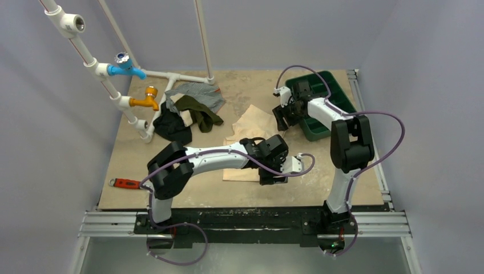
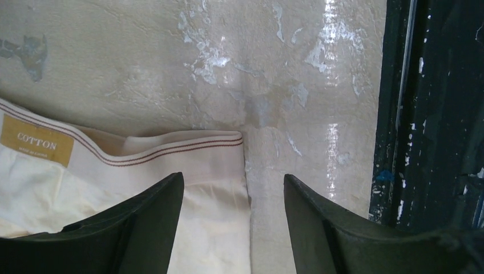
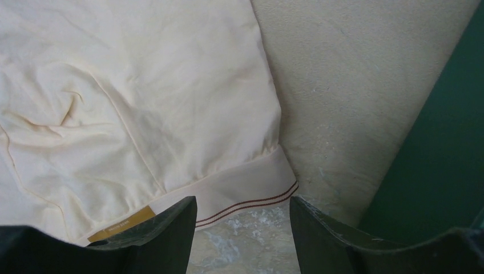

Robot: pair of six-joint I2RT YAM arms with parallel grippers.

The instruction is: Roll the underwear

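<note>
A cream pair of underwear (image 1: 253, 121) lies spread flat on the table, partly covered by my left arm in the top view. Its waistband (image 2: 211, 151), with thin dark red stripes and a tan label, faces the right side. My left gripper is open over the near waistband corner, the cloth's side edge running between its fingers. Over the far waistband corner, my right gripper also stands open, the striped band (image 3: 257, 185) showing between its fingertips. Neither gripper visibly pinches the cloth.
Just to the right of my right gripper stands a green divided bin (image 1: 315, 130). Other clothes (image 1: 197, 111) are heaped at the back left beside white pipes (image 1: 171, 77). A red-handled wrench (image 1: 125, 183) lies front left. Bare table spreads at front right.
</note>
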